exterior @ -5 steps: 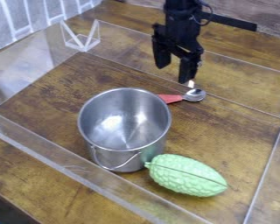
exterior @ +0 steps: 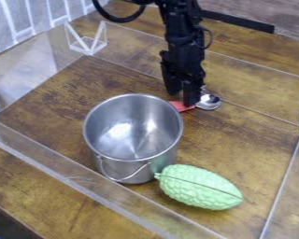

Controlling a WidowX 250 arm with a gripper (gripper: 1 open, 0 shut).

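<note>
My black gripper [exterior: 182, 91] reaches down from the top to a spoon with a red handle [exterior: 182, 106] and a silver bowl [exterior: 208, 101], lying on the wooden table behind the pot. Its fingertips are right at the spoon, partly over it; whether they are apart or hold it is unclear.
A large steel pot [exterior: 131, 131] stands at the lower centre. A green bitter melon [exterior: 197, 187] lies at the lower right. Clear partitions border the wooden surface [exterior: 59, 103], whose left part and right side are mostly bare.
My gripper has moved down and slightly toward the camera, from above and behind the spoon onto it.
</note>
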